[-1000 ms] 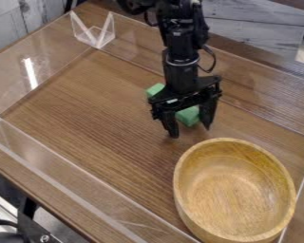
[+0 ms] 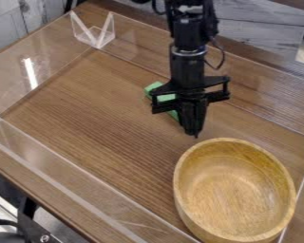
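Observation:
My black gripper [image 2: 193,121] hangs over the middle of the wooden table, shut, with its lower tips just above and behind the yellow bowl. A green object [image 2: 158,96] lies behind the gripper on its left side, partly hidden by it; whether it touches the gripper is hard to tell.
The large yellow bowl [image 2: 234,190] takes up the front right of the table. A clear plastic piece [image 2: 94,30] stands at the back left. The left and middle of the table are otherwise free.
Over the last second the green seen around the gripper has gone from the left of the fingers and between them to only the left, behind them. The gripper has shifted only slightly.

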